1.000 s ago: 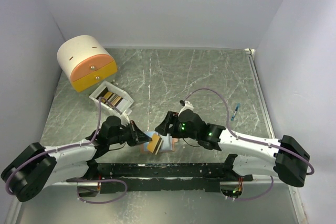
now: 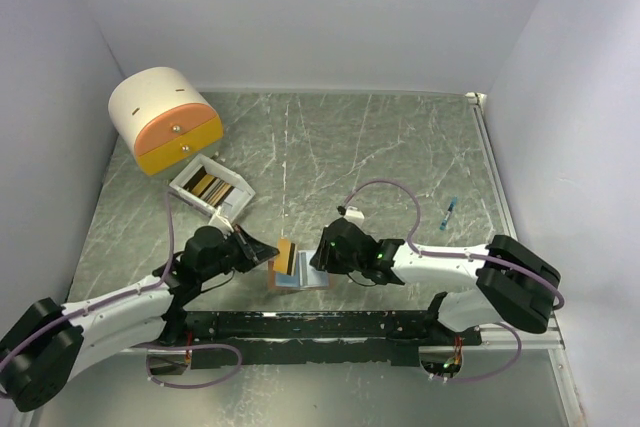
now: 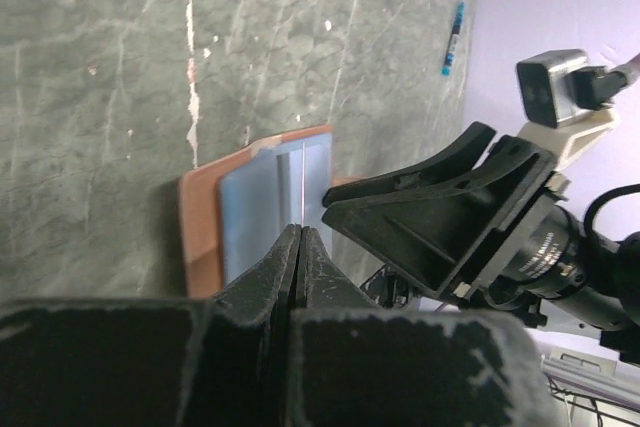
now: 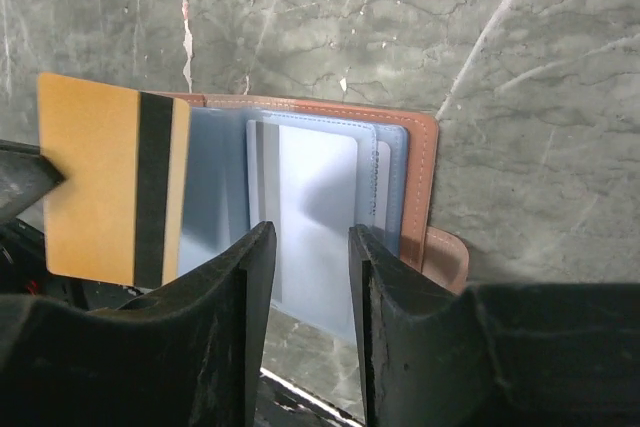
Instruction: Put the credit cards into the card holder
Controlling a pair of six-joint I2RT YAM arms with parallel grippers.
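My left gripper point(image 2: 270, 253) is shut on a yellow card point(image 4: 92, 172) with a dark stripe, held upright at the left side of the open card holder. The holder point(image 4: 423, 162), brown with pale blue and clear sleeves point(image 4: 315, 197), lies flat on the table. My right gripper hangs over the sleeves, its fingers part open with nothing seen between them. It also shows in the left wrist view at the right of the holder. A white tray of more cards point(image 2: 212, 187) sits behind my left arm.
A cream box point(image 2: 150, 107) with orange and yellow drawers stands at the back left. A blue pen point(image 2: 449, 213) lies at the right. The middle and back of the grey table are otherwise clear.
My left gripper has moved the card away from the holder's middle, to the back and left. My right gripper has shifted and now sits lower over the holder's right part.
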